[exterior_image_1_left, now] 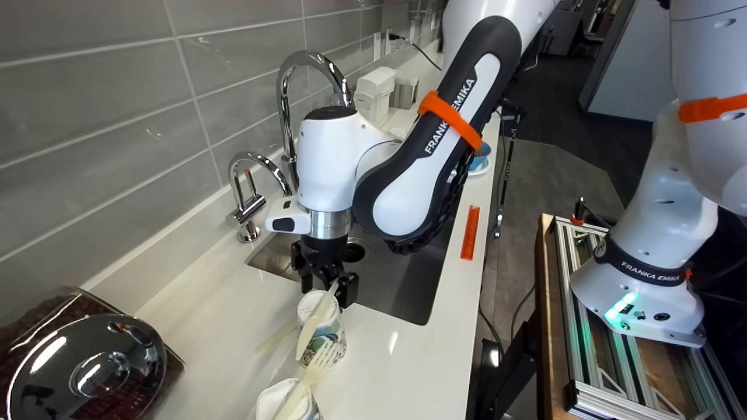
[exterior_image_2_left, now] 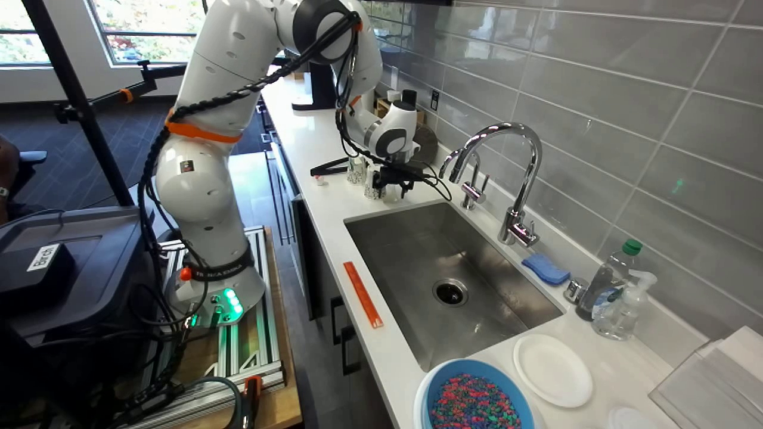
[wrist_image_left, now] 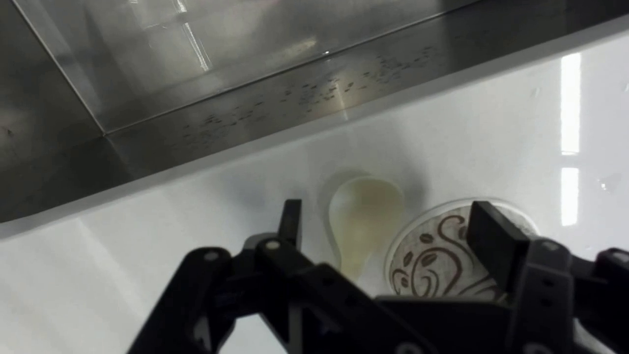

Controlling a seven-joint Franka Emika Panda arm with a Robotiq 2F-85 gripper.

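A white patterned paper cup [exterior_image_1_left: 329, 346] stands on the counter near the sink, a pale utensil [exterior_image_1_left: 316, 318] slanting across its top. Just behind the cup and low over it, my gripper [exterior_image_1_left: 327, 290] is open and points down. In the wrist view, the rounded pale end of a utensil [wrist_image_left: 365, 215] appears between the open fingers, touching neither as far as I can see. Beside it is a round white-rimmed shape with brown swirls [wrist_image_left: 439, 253], partly hidden by the right finger [wrist_image_left: 494, 242]. Nearer the camera, a second cup [exterior_image_1_left: 269, 402] has a pale fork [exterior_image_1_left: 315, 367] across it.
The steel sink [exterior_image_2_left: 400, 250] lies right beside the gripper, with a tall faucet [exterior_image_2_left: 533, 171] and a smaller tap [exterior_image_1_left: 245, 210] along the wall. At the left stands a clear jar of brown beans with a shiny lid [exterior_image_1_left: 91, 371]. An orange strip [exterior_image_1_left: 470, 234] rests on the front counter edge.
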